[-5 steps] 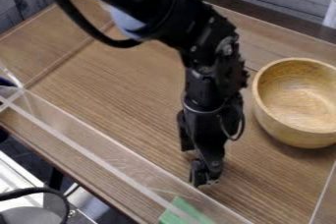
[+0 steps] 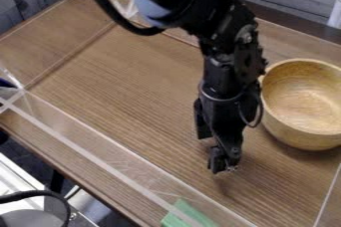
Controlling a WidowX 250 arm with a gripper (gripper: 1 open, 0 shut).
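Observation:
My gripper point(image 2: 221, 153) hangs low at the end of the black arm, close over the wooden table point(image 2: 120, 82), left of and a little in front of a wooden bowl point(image 2: 305, 112). Its fingers are dark and partly hidden behind the wrist; it stands open, and I cannot make out anything held between them.
Clear plastic walls run along the table's left and front edges. A green patch point(image 2: 189, 214) lies at the front edge. At the lower left, off the table, are white and black objects with a cable. The middle and back left of the table are clear. A grey plank wall stands behind.
The gripper has risen slightly and shifted a little to the right, toward the bowl. The bowl and table look unchanged.

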